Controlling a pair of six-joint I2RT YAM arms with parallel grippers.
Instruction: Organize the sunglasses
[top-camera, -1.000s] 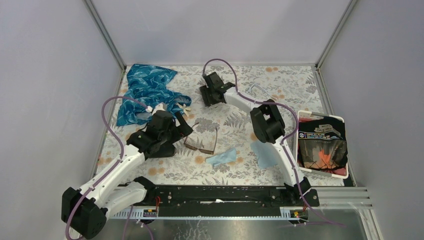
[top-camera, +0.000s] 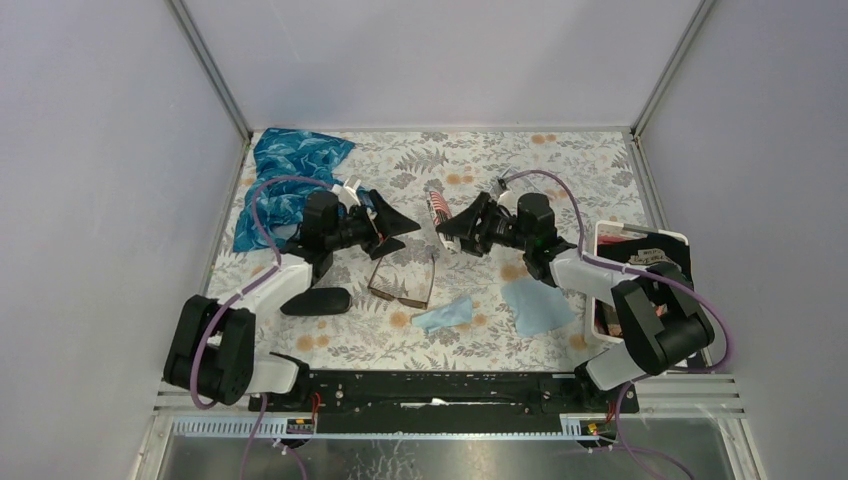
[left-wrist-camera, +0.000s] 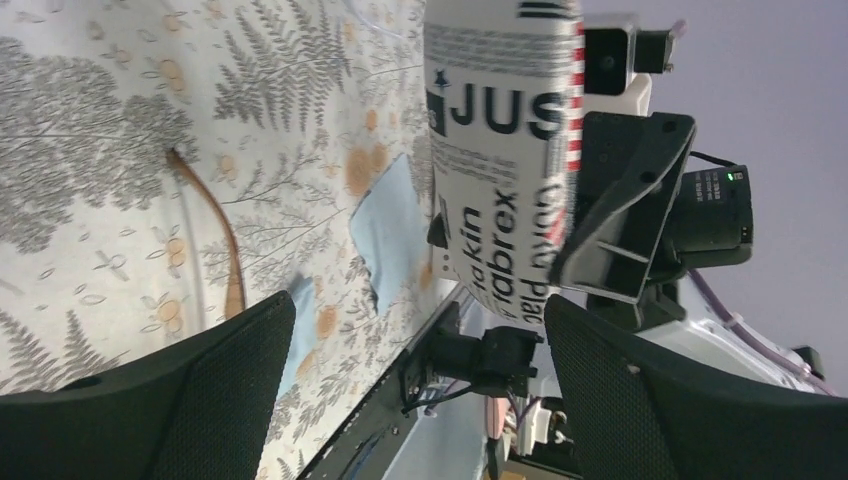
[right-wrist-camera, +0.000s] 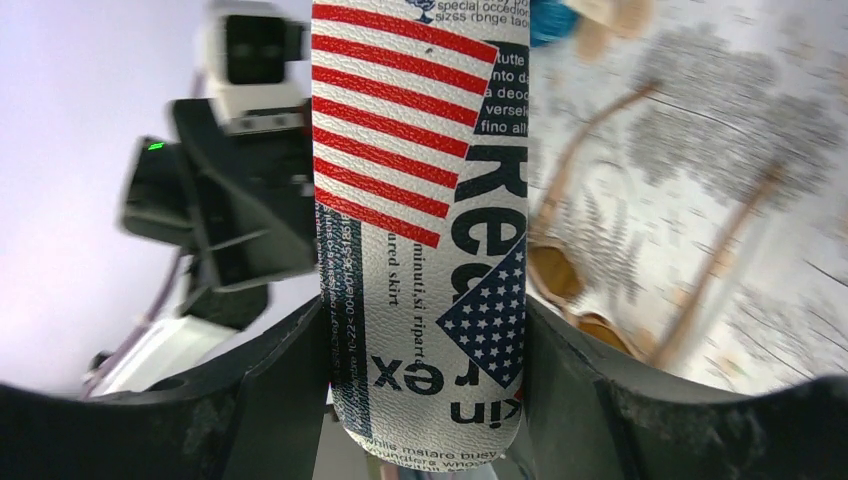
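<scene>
A printed case (right-wrist-camera: 420, 260) with red stripes, stars and black lettering is held up in the air by my right gripper (top-camera: 462, 232), which is shut on its lower part. Facing it, my left gripper (top-camera: 398, 225) stands open with nothing between its fingers; in the left wrist view the case (left-wrist-camera: 500, 160) is beyond those fingers, apart from them. Brown-framed sunglasses (top-camera: 405, 300) lie unfolded on the cloth below the two grippers, and their lenses (right-wrist-camera: 555, 275) show in the right wrist view. A black case (top-camera: 317, 301) rests at the left, beside the left arm.
Blue crumpled plastic (top-camera: 290, 170) covers the back left. Two light blue cloths (top-camera: 538, 304) (top-camera: 443, 316) lie near the front. At the right, a white basket (top-camera: 610, 228) with packed items is partly hidden by the right arm. The back middle of the table is clear.
My right gripper has lifted the striped case off the back of the table and brought it forward and right. The left gripper has moved right, towards it. The sunglasses have not moved.
</scene>
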